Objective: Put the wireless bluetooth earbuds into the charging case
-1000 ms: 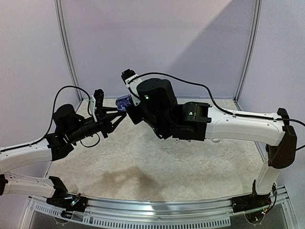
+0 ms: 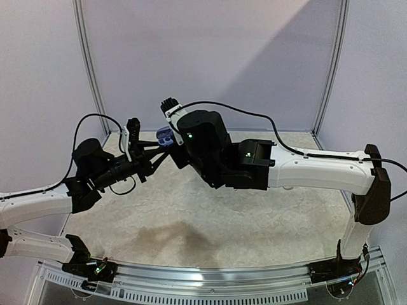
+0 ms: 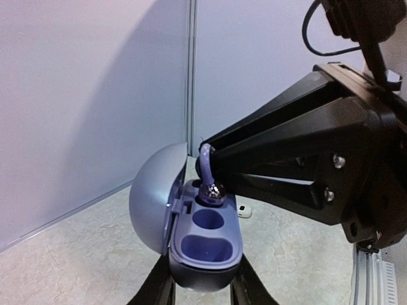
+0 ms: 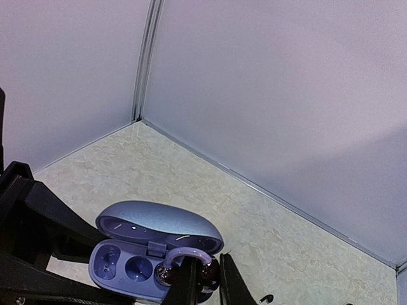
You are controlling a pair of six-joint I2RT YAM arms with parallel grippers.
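The open lavender charging case point(image 3: 203, 267) is held in mid-air at my left gripper's point(image 2: 162, 149) fingertips, seen at the bottom of the left wrist view, its lid point(image 3: 152, 197) raised. My right gripper is at the case, shut on a lavender earbud point(image 4: 187, 253) with a glossy dark end, which sits at one of the wells; whether it is fully seated I cannot tell. Two other wells, one round point(image 3: 207, 218) and one long, show empty. The right fingers partly hide the case.
A small white object point(image 3: 243, 211) lies on the marble-patterned floor beyond the case. The floor beneath the arms is otherwise mostly clear, bounded by pale walls and metal rails.
In the top view my right arm has moved slightly down and to the left toward the case; my left gripper and the case have shifted slightly to the right, toward it.
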